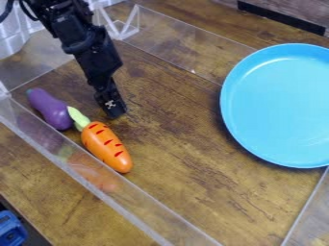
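Observation:
The black robot gripper (108, 104) reaches down from the upper left to just above the wooden table, right of a purple eggplant toy (50, 108) and above an orange carrot toy (106, 147) with a pale green top. Whether its fingers are open or shut is hard to make out. A large light blue plate (276, 104) lies on the right.
Clear plastic walls (96, 200) border the area. A blue object (10, 231) is at the lower left edge, and a white rack is at the top left. The table between carrot and plate is bare.

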